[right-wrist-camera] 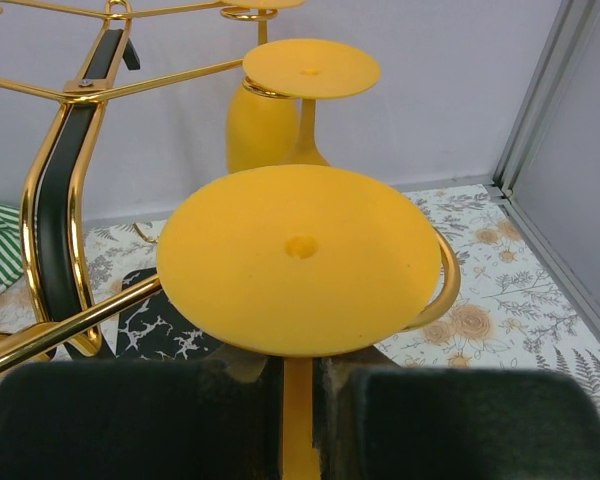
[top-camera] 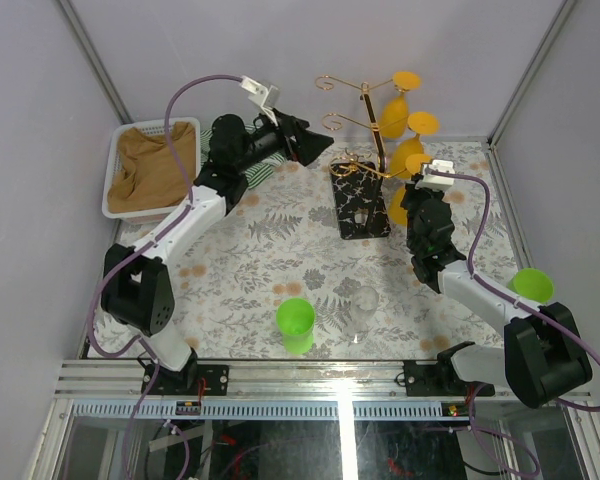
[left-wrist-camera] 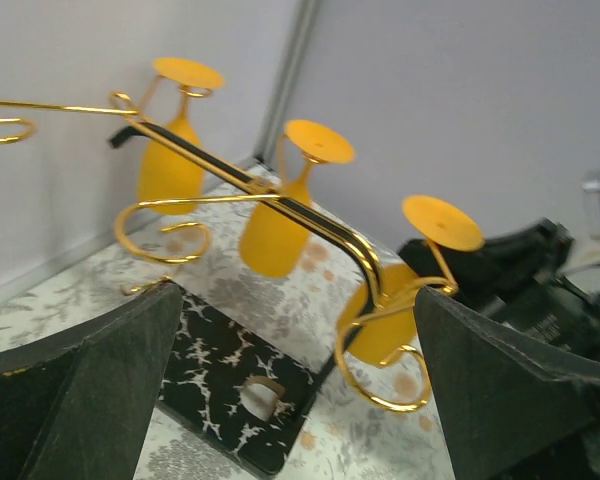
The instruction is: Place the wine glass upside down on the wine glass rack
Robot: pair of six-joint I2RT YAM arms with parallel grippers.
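Observation:
The gold rack [top-camera: 378,148] stands on a black marble base [top-camera: 348,210], several yellow glasses hanging upside down along its right side. My right gripper is shut on the stem [right-wrist-camera: 298,420] of the front yellow glass [right-wrist-camera: 280,250], whose foot faces up, seated in or against that rack arm's loop. My left gripper [top-camera: 310,140] is open, left of the rack; in the left wrist view its wide fingers frame the empty curled arms on that side.
A green cup [top-camera: 296,325] and a clear glass [top-camera: 362,310] are at the front; another green cup [top-camera: 532,285] is at the right. A white basket [top-camera: 122,200] with brown cloth and a striped cloth [top-camera: 262,172] are back left.

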